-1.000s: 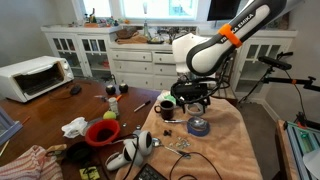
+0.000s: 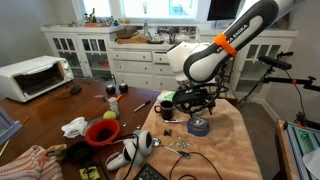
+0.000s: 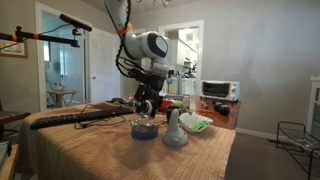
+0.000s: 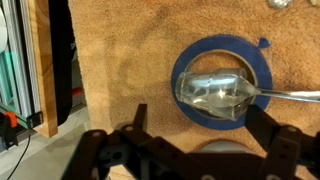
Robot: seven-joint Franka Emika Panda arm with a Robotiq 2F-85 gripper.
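Note:
My gripper is open, its two dark fingers apart at the lower part of the wrist view, with nothing held between them. A blue ring like a roll of tape lies on the tan cloth ahead of the fingers. Across it rests a shiny spoon-like utensil, its thin handle running to the right. In the first exterior view the gripper hangs above the blue ring. The second exterior view shows the blue ring near the table's front, under the arm.
A whitish object stands beside the ring. A dark mug, a red bowl and a white hand-held device lie to the left, with small loose parts between. The cloth is clear toward the front right.
Over the last second my arm has come down a little toward the blue ring. The objects on the table look unmoved.

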